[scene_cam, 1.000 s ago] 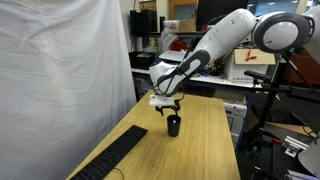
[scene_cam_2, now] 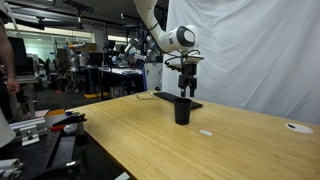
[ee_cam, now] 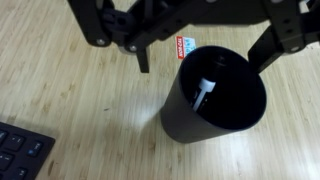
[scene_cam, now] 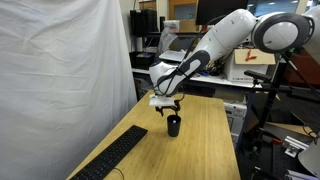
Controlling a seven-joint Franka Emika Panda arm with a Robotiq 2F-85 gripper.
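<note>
A black cup (ee_cam: 185,122) stands upright on the wooden table, and a white stick-like object (ee_cam: 203,92) leans inside it in the wrist view. My gripper is open above the cup, its two fingers spread apart with nothing held between them. In exterior view 1 the cup (scene_cam: 173,127) sits just below the gripper (scene_cam: 167,107). Exterior view 2 shows the same cup (scene_cam_2: 182,112) with the gripper (scene_cam_2: 190,77) above and behind it. The bottom of the cup's inside is too dark to make out.
A black keyboard (scene_cam: 108,153) lies along the table's left side by the white wall. A small red and blue label (ee_cam: 186,47) is near the cup. A flat white piece (scene_cam_2: 206,132) and a white disc (scene_cam_2: 299,128) lie on the otherwise clear tabletop.
</note>
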